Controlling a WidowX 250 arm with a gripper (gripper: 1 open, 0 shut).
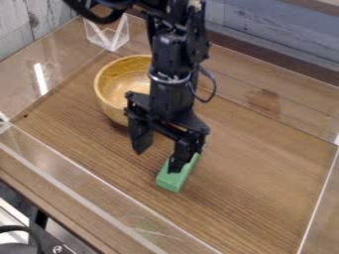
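Note:
My black gripper (165, 149) hangs low over the table, open, its two fingers spread above and around a green rectangular block (176, 177), which is partly hidden behind it. A yellow bowl (119, 71) stands behind the arm, its right part hidden by it.
The wooden table (265, 159) is clear to the right and at the front left. A clear plastic object (106, 32) stands at the back left. The table's edges border the view at the back and lower left.

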